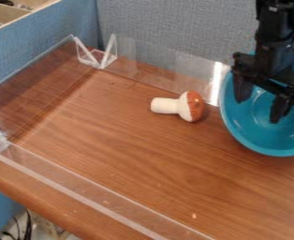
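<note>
My gripper (pixel 259 101) hangs over the blue bowl (pixel 246 134) at the right, its black fingers open. A toy mushroom (pixel 177 106) with a white stem and an orange-red cap lies on its side on the wooden table, just left of the bowl. The part of the bowl behind my gripper is hidden.
Clear plastic edging (pixel 107 217) runs along the left and front of the wooden table (pixel 124 159). A grey padded wall (pixel 162 28) stands at the back, a blue panel at the left. The middle and front of the table are clear.
</note>
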